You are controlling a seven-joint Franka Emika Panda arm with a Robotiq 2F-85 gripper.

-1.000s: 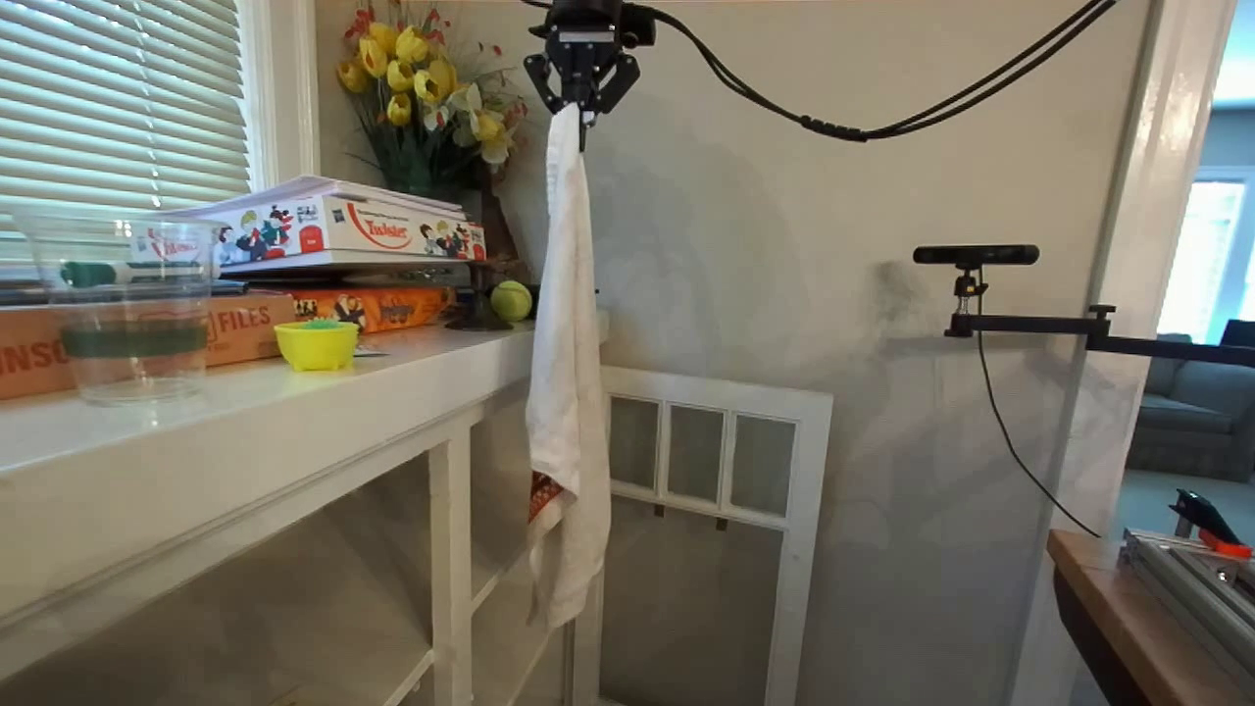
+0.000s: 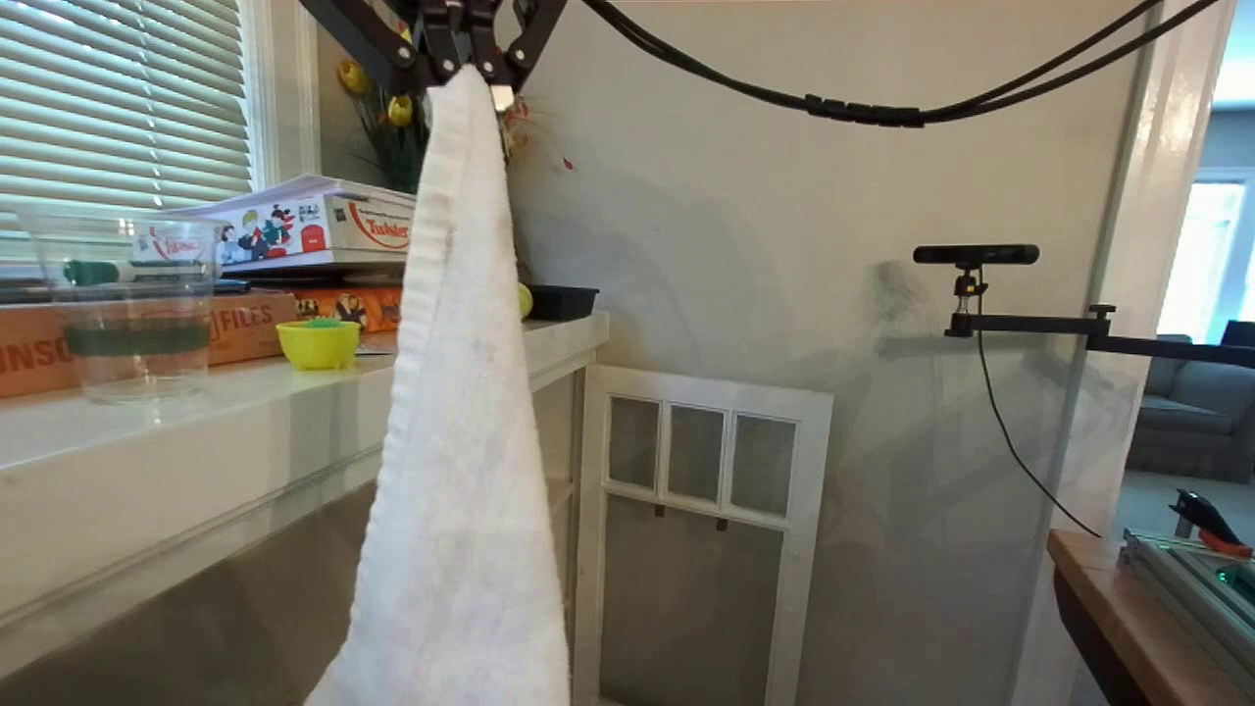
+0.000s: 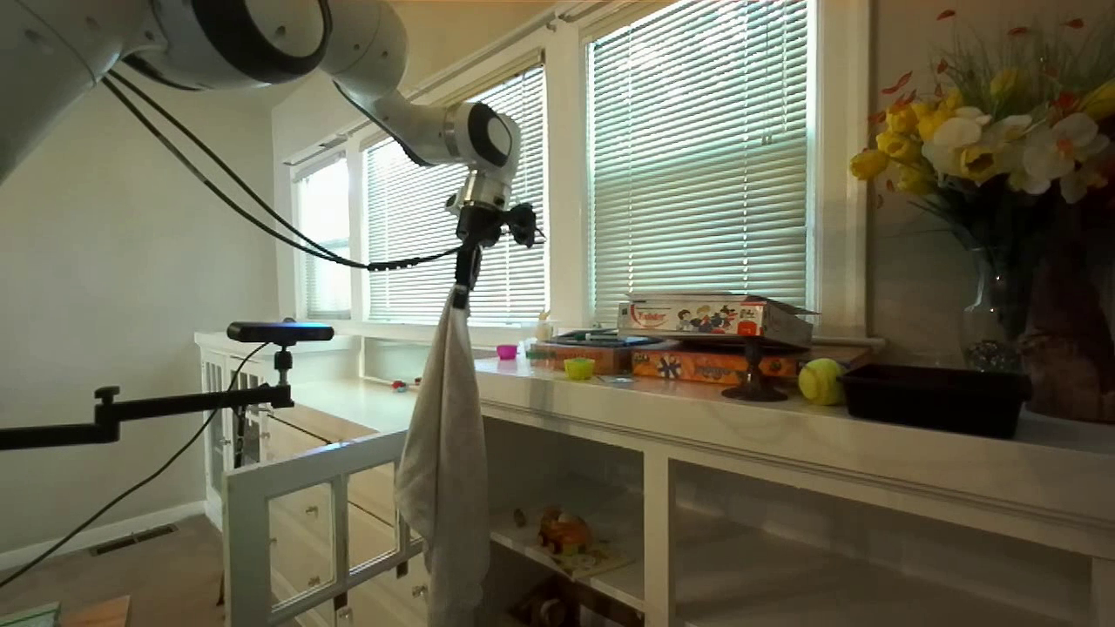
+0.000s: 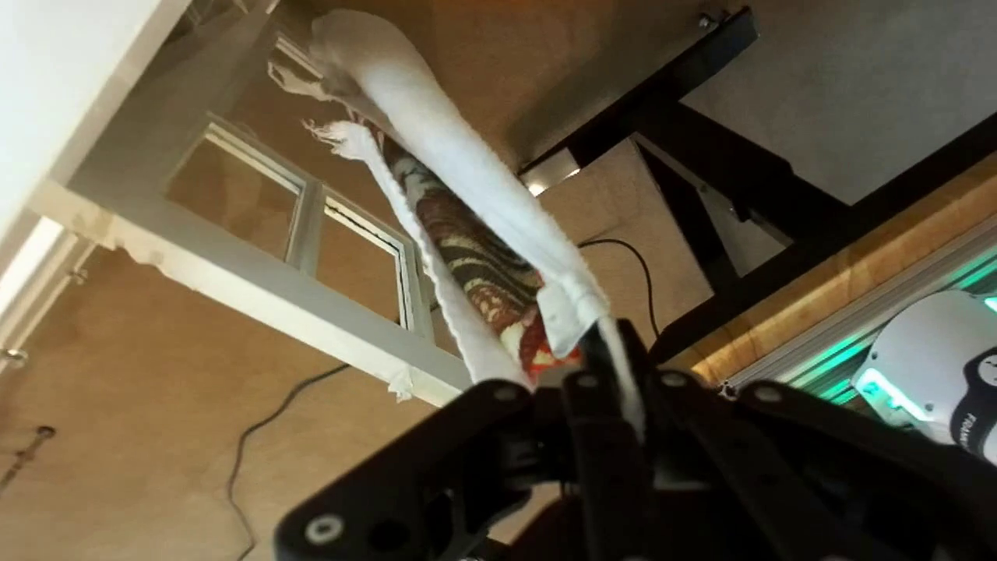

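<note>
A white towel (image 2: pixel 465 412) hangs down from my gripper (image 2: pixel 471 92), which is shut on its upper end. In exterior view 2 the towel (image 3: pixel 444 460) drops in folds past the front of the counter, its lower end cut off by the frame; the gripper (image 3: pixel 462 298) is above counter height. From the wrist, the towel (image 4: pixel 467 159) trails away below the fingers, and a patterned side in brown, red and cream shows between its white edges. The fingertips (image 4: pixel 612 351) are partly covered by cloth.
On the white counter (image 3: pixel 585 402) stand a yellow-green cup (image 2: pixel 319 343), a clear plastic cup (image 2: pixel 135 312), a Twister box (image 3: pixel 711 317), a tennis ball (image 3: pixel 821 381) and a black tray (image 3: pixel 935 397). A window-pane door (image 2: pixel 706 447) stands beyond the towel. Below the counter are open shelves.
The towel looks larger and now covers part of the counter and the flowers.
</note>
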